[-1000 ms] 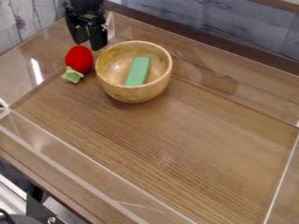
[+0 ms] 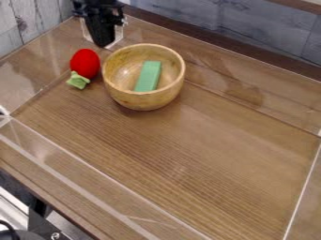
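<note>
A round tan wooden bowl (image 2: 127, 90) holds a green block (image 2: 148, 84) on the upper part of the wooden table. Left of the bowl lie a red, rounded object (image 2: 84, 63) and a small green piece (image 2: 78, 82) just below it. My dark gripper (image 2: 105, 39) is at the top edge of the view, above and behind the red object and the bowl, partly out of frame; it is shut, with nothing visible held.
The wooden table (image 2: 189, 169) is clear across the right and front. Its edge runs along the left, with dark clutter at the lower left corner.
Over the last second my gripper moved up toward the top edge. The bowl and the objects look unmoved.
</note>
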